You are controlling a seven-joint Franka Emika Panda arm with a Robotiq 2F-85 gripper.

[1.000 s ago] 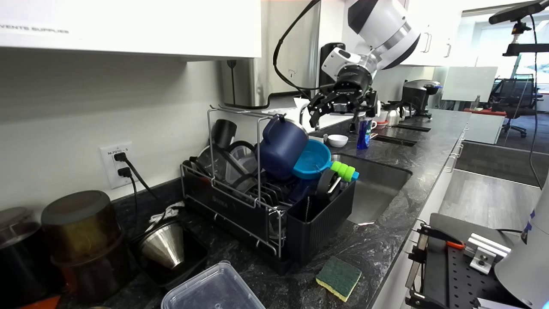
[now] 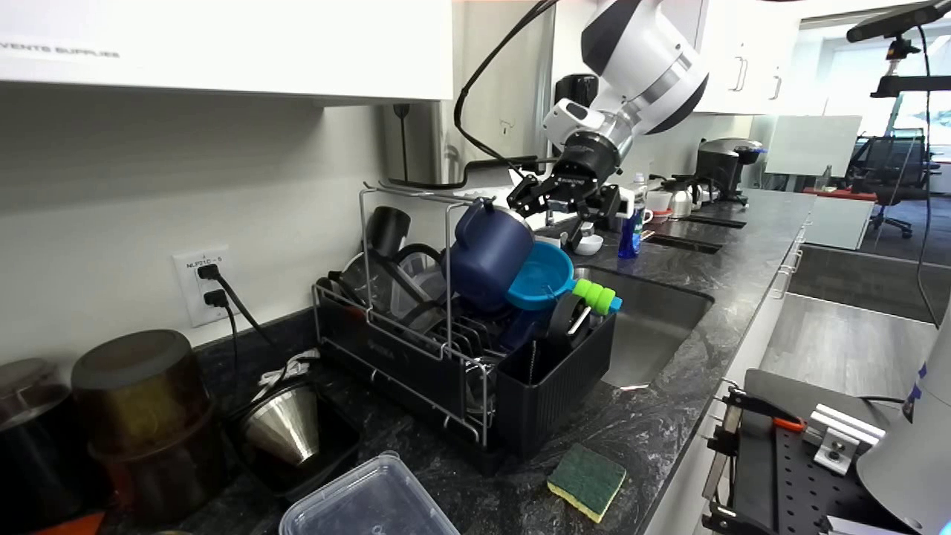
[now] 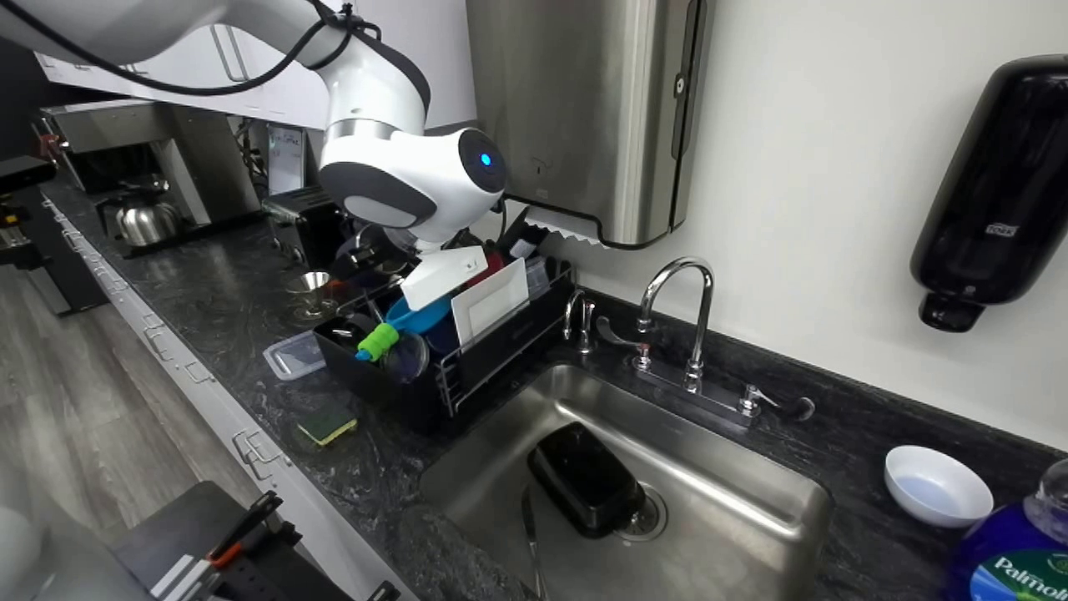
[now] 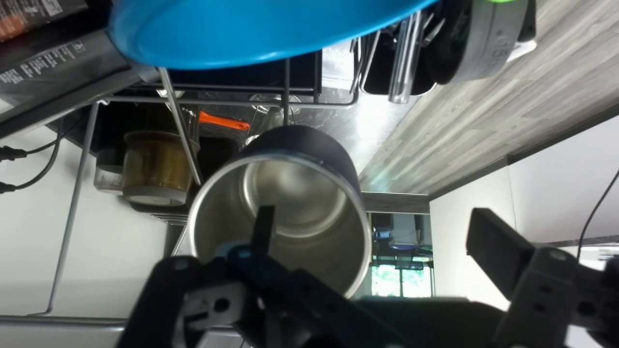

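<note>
A dark blue mug (image 2: 486, 258) with a steel interior (image 4: 290, 203) leans tilted at the top of the dish rack (image 2: 401, 334). Just beyond its rim, on the sink side, my gripper (image 2: 550, 223) hangs with its fingers apart. One finger (image 4: 264, 229) overlaps the mug's mouth in the wrist view; whether it reaches inside, I cannot tell. The other finger (image 4: 493, 243) is well clear to the right of the rim. Nothing is held between them. A blue bowl (image 2: 541, 275) rests against the mug in the rack.
A metal sink (image 3: 791, 501) with a black container (image 3: 586, 476) adjoins the rack. The paper towel dispenser (image 3: 581, 110) hangs above and behind it. Thin rack wires (image 4: 72, 209) rise near the mug. A sponge (image 2: 588, 481) lies on the counter in front.
My gripper has moved leftward and somewhat lower in exterior view 1, closer to the mug's rim. The mug and the other dishes have stayed in place.
</note>
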